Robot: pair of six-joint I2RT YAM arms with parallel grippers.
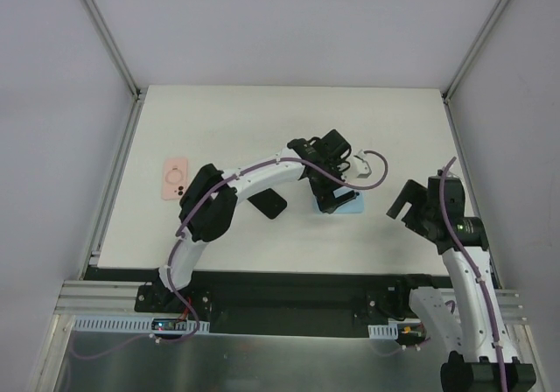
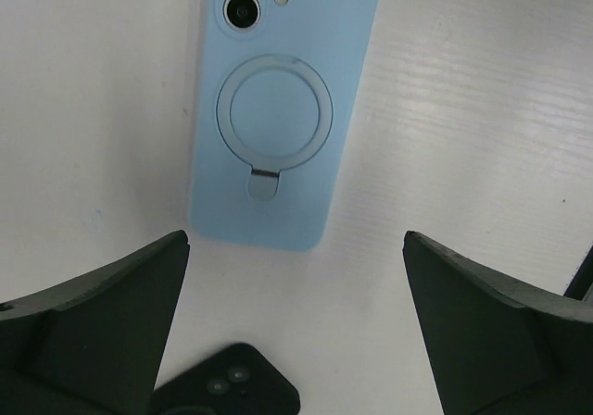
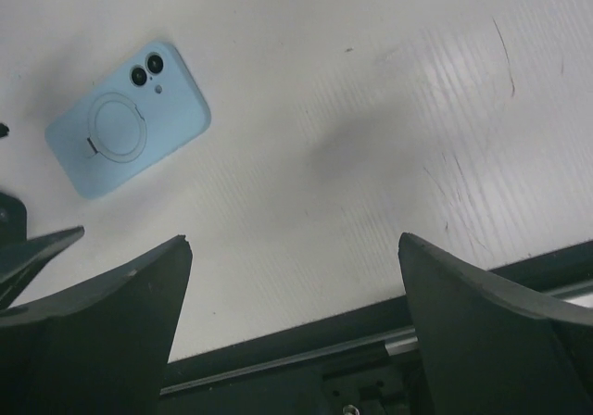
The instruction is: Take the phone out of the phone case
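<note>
A light blue phone in its case, with a ring stand lies flat on the white table, camera side up; it shows whole in the right wrist view (image 3: 162, 132). My left gripper (image 1: 335, 197) is open over it, fingers either side in the left wrist view, nothing between them. My right gripper (image 1: 402, 199) stands to the right of the phone, part open, empty.
A black phone or case (image 1: 267, 203) lies left of the blue one, also at the bottom of the left wrist view. A pink phone or case (image 1: 173, 191) lies at the far left. The table's back is clear.
</note>
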